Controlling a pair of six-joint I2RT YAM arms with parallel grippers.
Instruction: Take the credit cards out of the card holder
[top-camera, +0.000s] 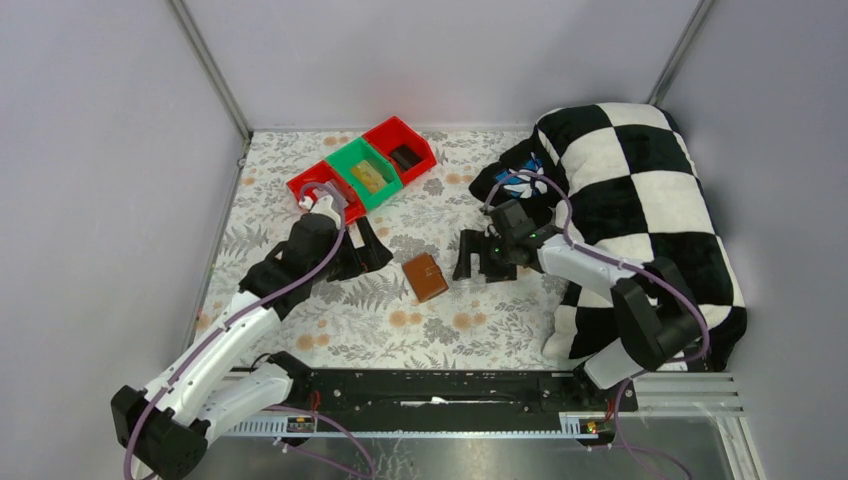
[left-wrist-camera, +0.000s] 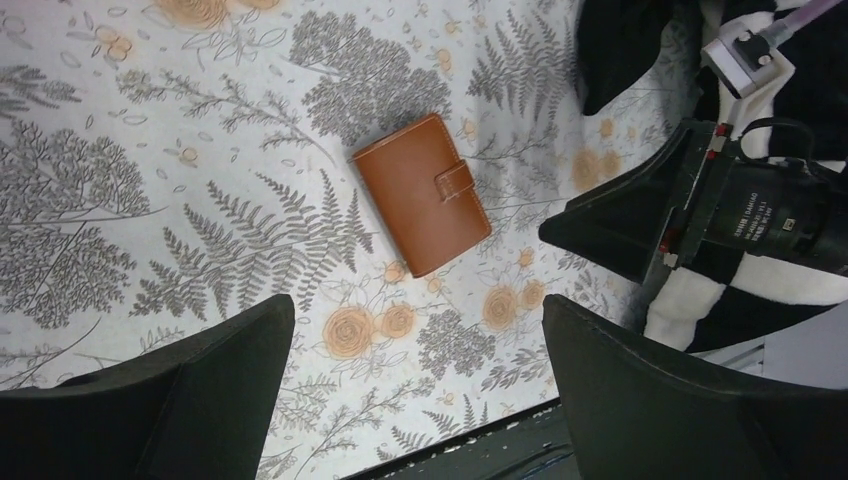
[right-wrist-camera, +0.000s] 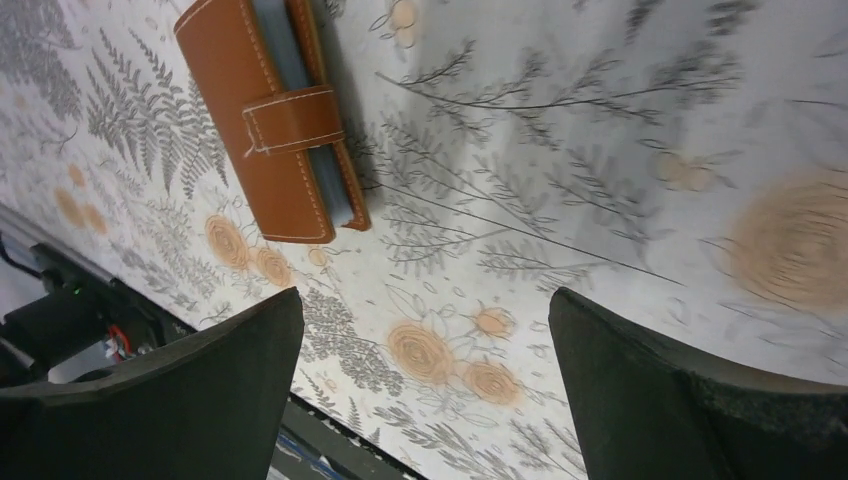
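Note:
A closed brown leather card holder (top-camera: 423, 276) with a strap lies flat mid-table; in the left wrist view the holder (left-wrist-camera: 415, 200) is seen from above, and in the right wrist view its side (right-wrist-camera: 250, 150) shows grey sleeves behind the strap. My left gripper (top-camera: 365, 250) is open above the table, left of and above the holder. My right gripper (top-camera: 470, 258) is open, low over the table just right of the holder, with nothing between its fingers.
Red (top-camera: 420, 150) and green (top-camera: 340, 156) bins with small items stand at the back left. A checkered cushion (top-camera: 670, 205) and dark cloth fill the right side. The table around the holder is clear.

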